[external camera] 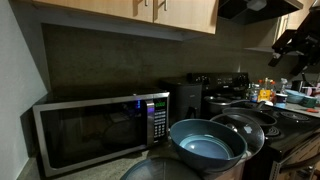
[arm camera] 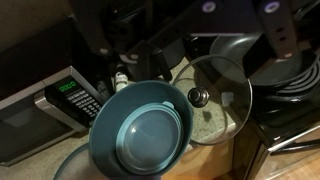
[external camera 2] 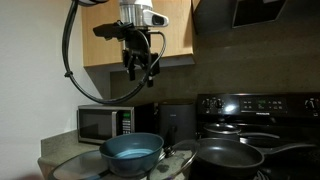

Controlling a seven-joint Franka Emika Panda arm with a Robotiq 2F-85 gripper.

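Note:
High above the counter hangs my gripper point(external camera 2: 138, 76), dark and well clear of the cookware; no object shows in it. Its fingers are too dark and small to read. In exterior view 1 only part of the black arm point(external camera: 300, 42) enters at the upper right edge. A deep blue pot point(external camera: 207, 145) stands on the counter right of the microwave. Inside it the wrist view shows a lighter blue round piece point(arm camera: 150, 137). A glass lid point(arm camera: 222, 98) with a dark knob lies beside the pot. The microwave point(external camera: 95, 130) is closed.
A dark round lid or pan point(external camera: 160, 169) lies at the counter's front. Black frying pans point(external camera 2: 230, 153) occupy the stove point(external camera 2: 285, 130). Bottles and dishes point(external camera: 285, 94) crowd the far right. Cabinets point(external camera 2: 165, 40) hang overhead near the arm.

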